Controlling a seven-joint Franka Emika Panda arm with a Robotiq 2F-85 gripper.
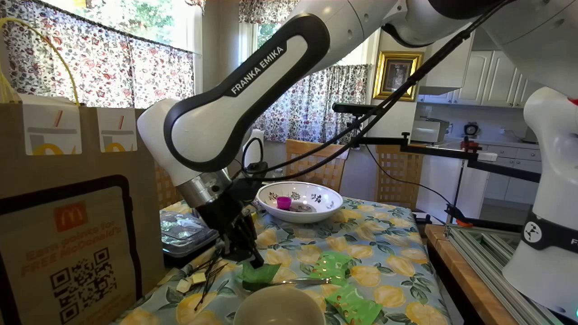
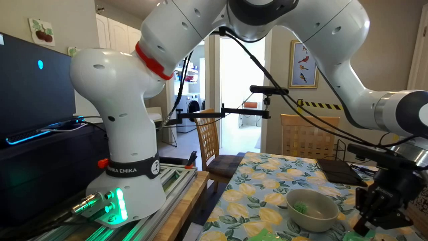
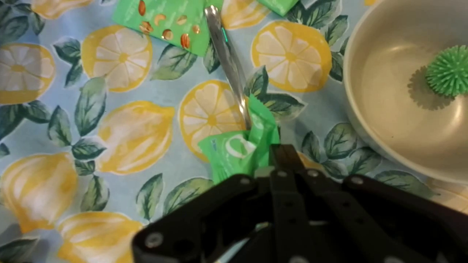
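A crumpled green packet lies at my fingertips in the wrist view. My gripper is shut, with nothing between the fingers. In exterior view 1 the gripper points down at the table, and the green packet lies on the table just below it, over part of a metal spoon. The spoon's handle runs from under the packet toward another green packet. Fingers hide the packet's near side.
A beige bowl with a green spiky ball stands close to the right of the gripper in the wrist view. Farther off are a white patterned bowl holding a pink cup, a plastic container and a large paper bag.
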